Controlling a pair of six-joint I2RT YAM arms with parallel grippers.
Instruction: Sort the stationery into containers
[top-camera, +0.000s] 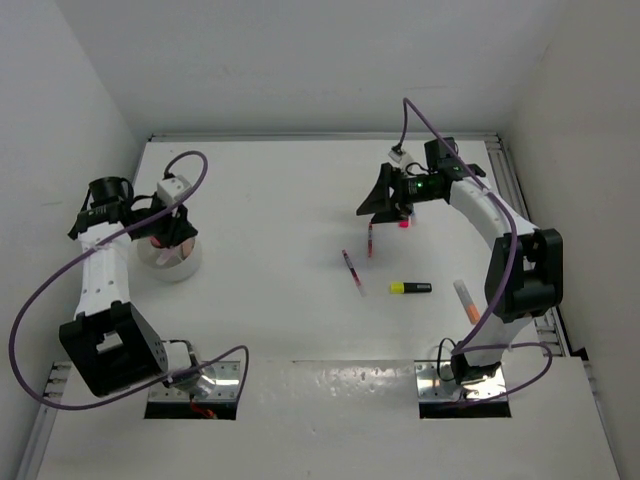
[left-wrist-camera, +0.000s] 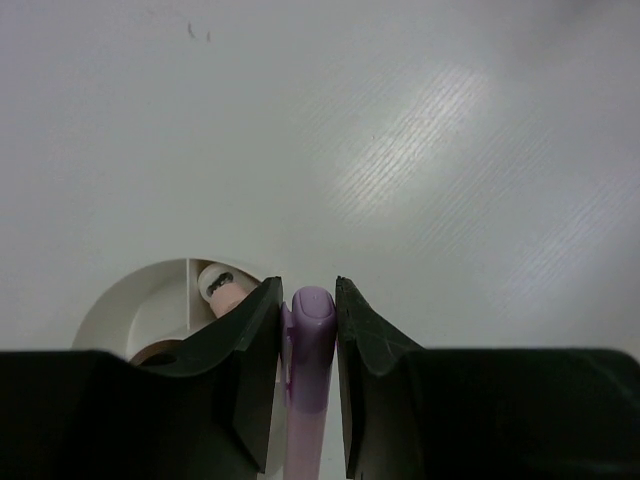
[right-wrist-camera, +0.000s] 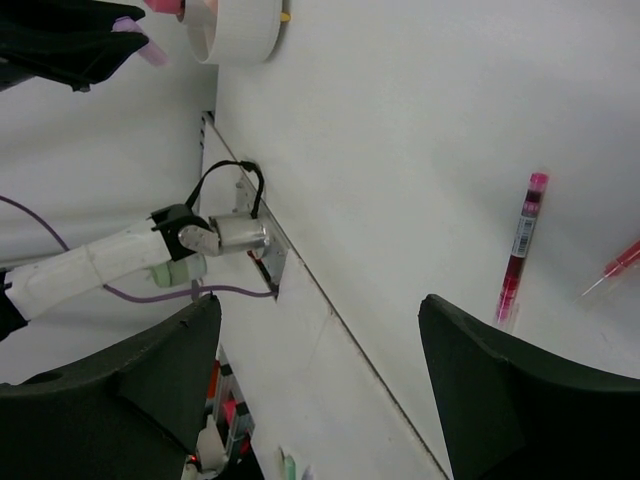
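My left gripper is shut on a pink-purple marker (left-wrist-camera: 308, 380), held over the white divided round container (top-camera: 178, 268) at the table's left, which holds a pale pink item (left-wrist-camera: 226, 296). My right gripper (top-camera: 388, 208) is open above the right half of the table. Below it lie a red pen (top-camera: 370, 242), a dark red pen (top-camera: 355, 271) with a pink end, and a yellow-and-black highlighter (top-camera: 410, 288). An orange marker (top-camera: 466, 301) lies at the right.
More stationery (top-camera: 404, 220) lies behind the right gripper, partly hidden by it. The middle and back-left of the white table (top-camera: 265, 200) are clear.
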